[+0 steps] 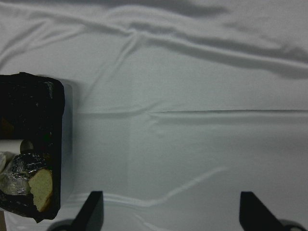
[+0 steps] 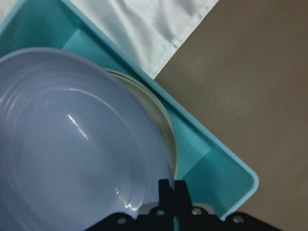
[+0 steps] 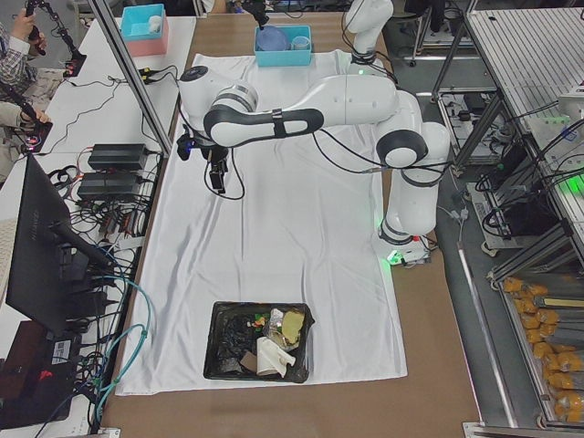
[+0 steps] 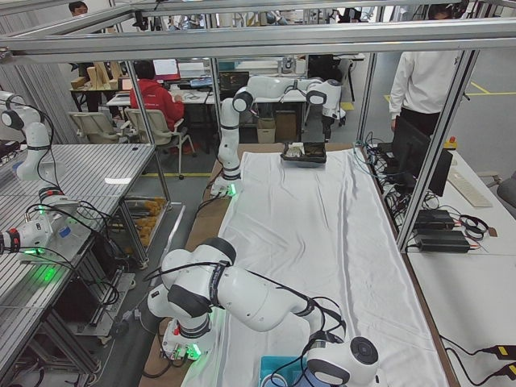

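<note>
My left gripper (image 3: 217, 181) hangs open and empty over the white cloth; the left wrist view shows a black bin (image 1: 29, 106) of mixed scraps beside it. In the right wrist view, my right gripper is shut on the rim of a blue plate (image 2: 77, 134) at a light-blue tray (image 2: 216, 168). A pale round dish (image 2: 156, 115) lies partly hidden under the plate. The camera right view mostly hides this gripper behind its arm.
The cloth (image 3: 274, 228) between bin and tray is mostly clear. A monitor (image 3: 36, 265), cables and electronics line the left side. A metal-topped table (image 3: 511, 73) and frame posts stand alongside.
</note>
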